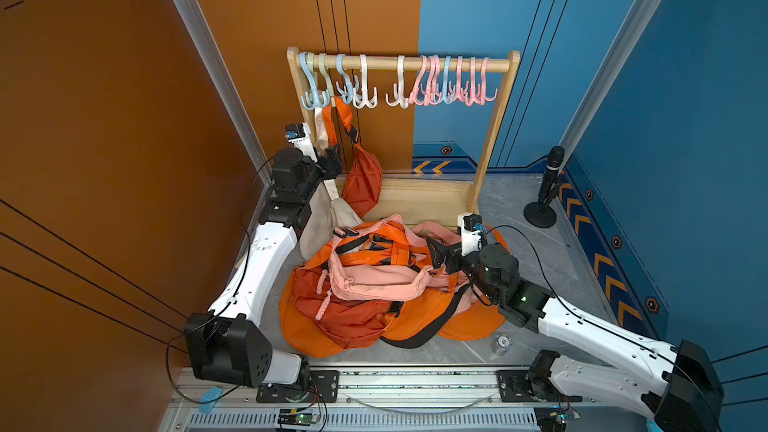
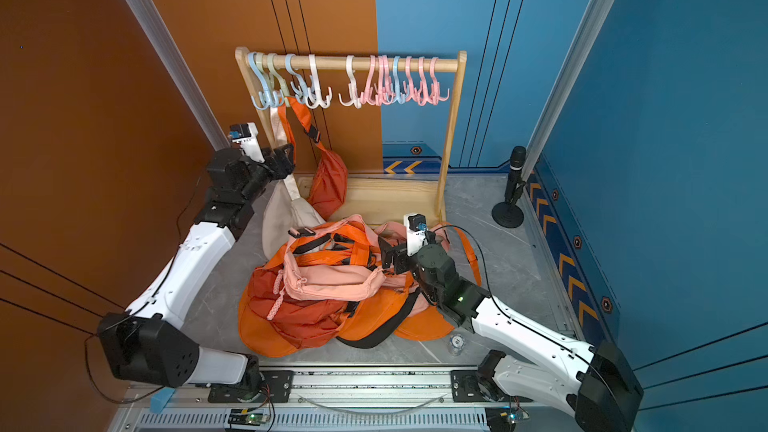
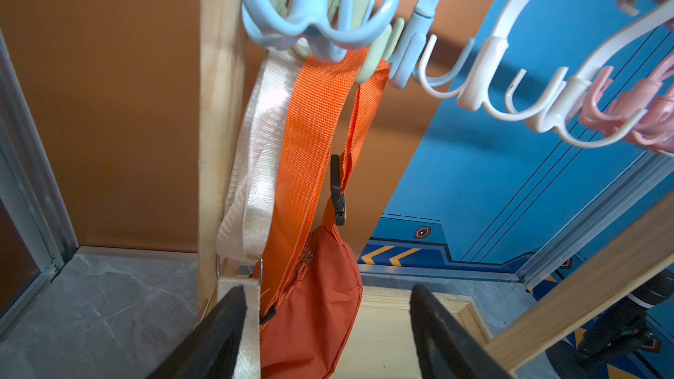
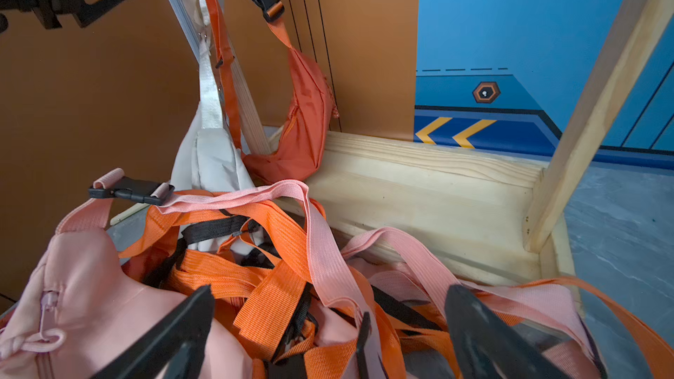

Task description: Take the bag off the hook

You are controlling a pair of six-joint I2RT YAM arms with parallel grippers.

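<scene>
A red bag (image 1: pixel 361 180) hangs by orange straps (image 3: pixel 309 133) from the hooks at the rack's left end; a cream bag (image 4: pixel 214 161) hangs beside it on a white strap (image 3: pixel 256 161). My left gripper is raised, open, facing these straps just below the blue and green hooks (image 3: pixel 316 21), nothing between its fingers. My right gripper is open low over the pile of pink and orange bags (image 1: pixel 376 280).
The wooden rack (image 1: pixel 492 140) carries several hooks along its rail. A black microphone stand (image 1: pixel 540 212) stands at the right. A small can (image 1: pixel 501 344) is at the front edge.
</scene>
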